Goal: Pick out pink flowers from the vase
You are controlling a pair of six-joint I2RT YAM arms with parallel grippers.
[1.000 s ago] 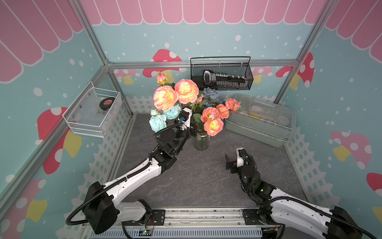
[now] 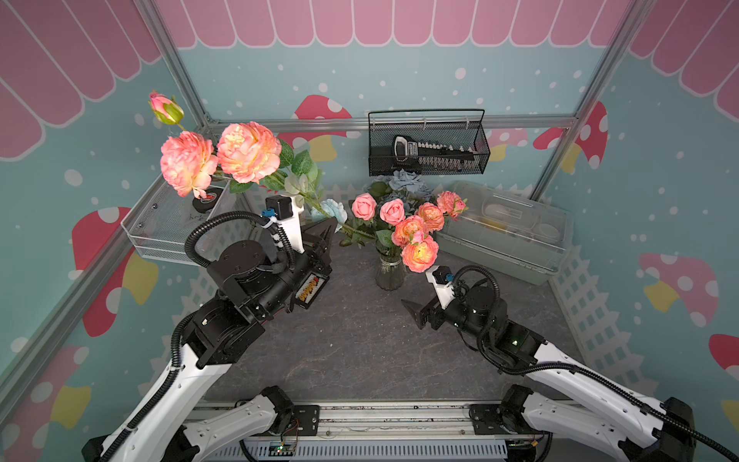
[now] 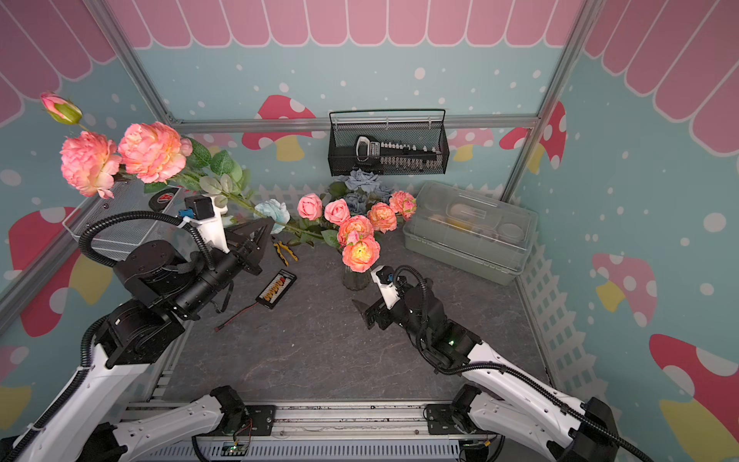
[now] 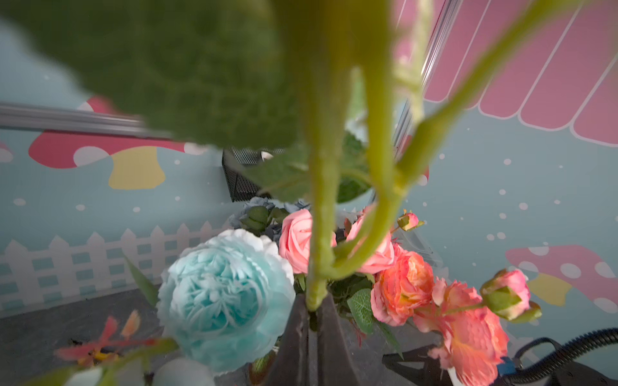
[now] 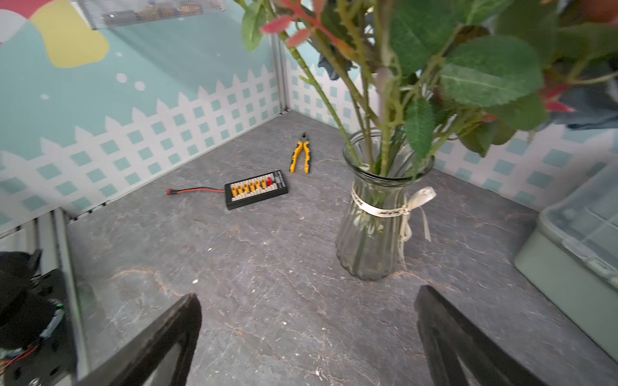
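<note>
My left gripper is shut on a green flower stem (image 4: 318,257), raised left of the vase; the stem carries large pink peony heads (image 2: 248,151) and a bud (image 2: 166,108). A pale blue flower (image 4: 222,299) hangs beside it. The glass vase (image 5: 367,244) still holds pink and coral roses (image 3: 359,251), dusty blue flowers (image 2: 408,184) and leaves. My right gripper stands open and empty in front of the vase, at its lower right in the top views.
A lidded storage box (image 3: 469,246) stands at the back right. A connector board (image 5: 256,189) and pliers (image 5: 300,154) lie left of the vase. Wire baskets (image 2: 428,146) hang on the back and left walls. The front table is clear.
My left gripper has risen and moved left, carrying the peony stem away from the bouquet. My right gripper has shifted left toward the vase and turned.
</note>
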